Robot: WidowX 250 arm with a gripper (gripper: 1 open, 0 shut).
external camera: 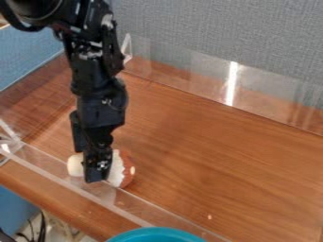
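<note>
A white and orange-red object (121,168), apparently a toy, lies near the front-left edge of the wooden table. My black gripper (96,172) points down over it from the upper left, its fingers lowered around the white middle part. The gripper is open, and it hides much of the object; whether the fingers touch it cannot be seen.
A teal bowl (157,233) sits at the bottom edge. Clear panels line the table's edges, with a grey textured wall (240,38) behind. The table's middle and right are clear. Cables show below at the lower left.
</note>
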